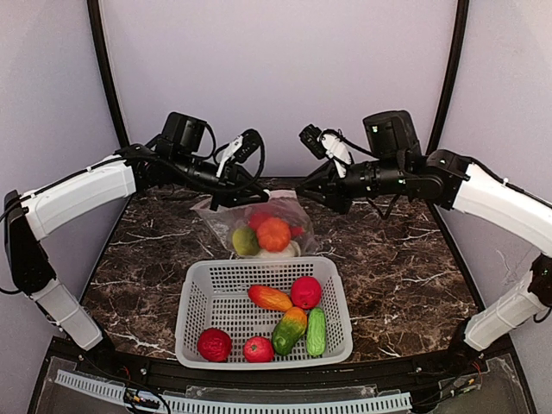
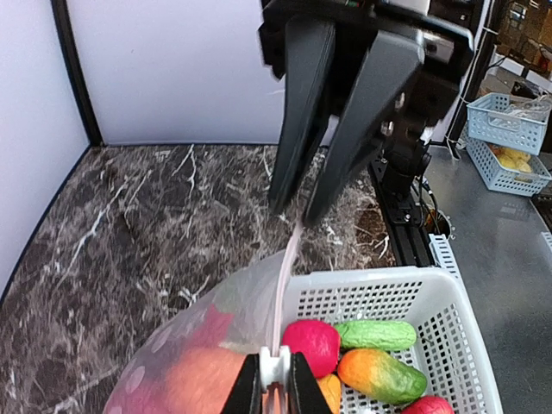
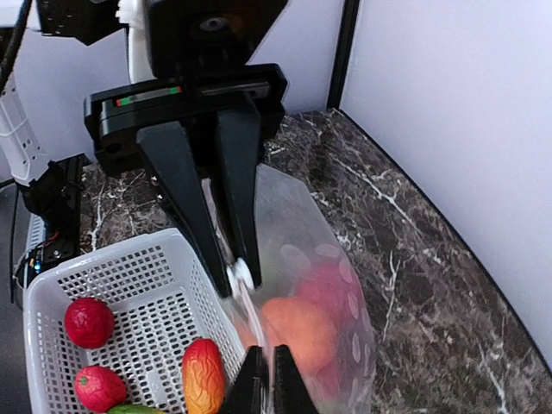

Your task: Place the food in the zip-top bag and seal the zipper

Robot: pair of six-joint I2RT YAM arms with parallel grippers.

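Note:
The clear zip top bag (image 1: 222, 226) stands behind the basket, with a red-orange tomato (image 1: 273, 234), a green-yellow fruit (image 1: 245, 241) and other food inside. Its top edge runs between both grippers. In the left wrist view, my left gripper is shut on the white zipper slider (image 2: 274, 366); the right wrist view also shows this slider (image 3: 240, 278) between the left fingers. My right gripper is partly open around the bag's edge at its right end. From the left wrist view, the right fingers (image 2: 304, 108) stand apart above the edge's far end.
In front of the bag sits a white basket (image 1: 185, 310) holding several more items, among them a green cucumber (image 1: 316, 331) and an orange-red papaya (image 1: 270, 298). The dark marble table (image 1: 392, 285) is clear on both sides.

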